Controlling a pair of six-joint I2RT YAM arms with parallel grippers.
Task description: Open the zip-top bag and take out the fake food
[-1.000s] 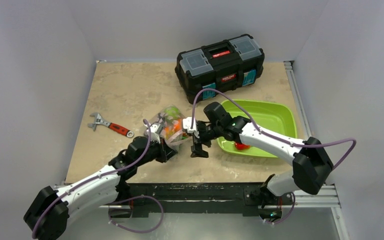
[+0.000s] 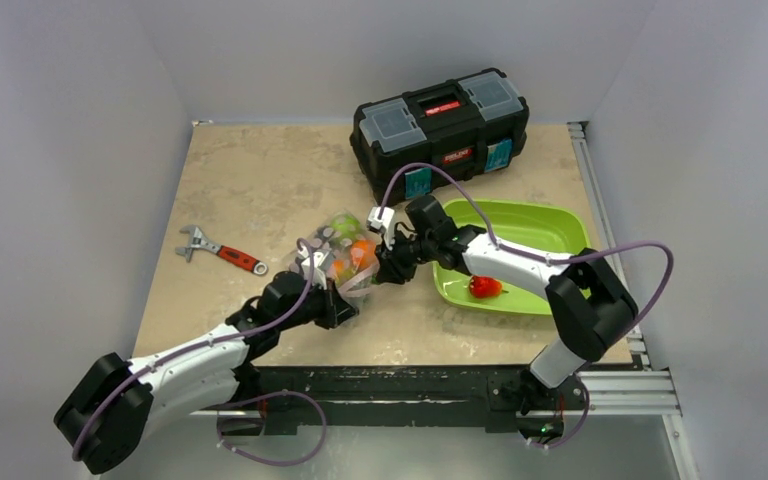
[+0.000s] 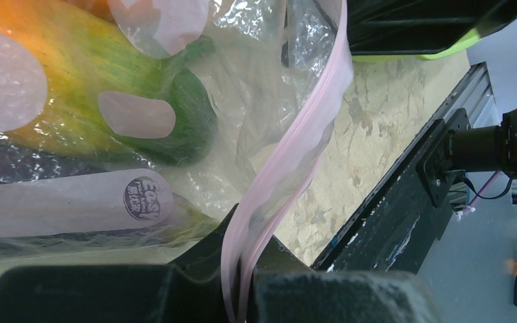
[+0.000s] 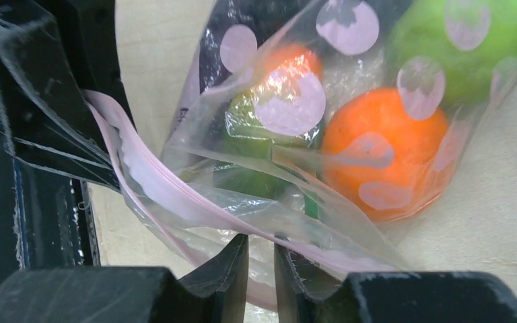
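The clear zip bag [image 2: 328, 232] with pale dots lies mid-table, fake food inside. Through its film show an orange fruit [image 4: 384, 151], a round green piece [image 4: 468, 57] and a long yellow-green piece [image 3: 101, 81]. My left gripper is shut on the bag's pink zip edge [image 3: 296, 145], which runs between its fingers. Across from it, my right gripper is at the bag's parted mouth, its fingertips close together with a narrow gap. The pink edge crosses at these tips; whether film is pinched there, I cannot tell.
A green tray [image 2: 540, 218] on the right holds a red piece of food [image 2: 484, 287]. Behind stands a black toolbox [image 2: 440, 130]. An adjustable wrench [image 2: 222, 250] lies at left. Open table shows at back left and in front of the tray.
My right gripper has swung inward and toward the back, coming up against the bag's mouth. The left arm has shifted slightly right, still holding the bag's edge.
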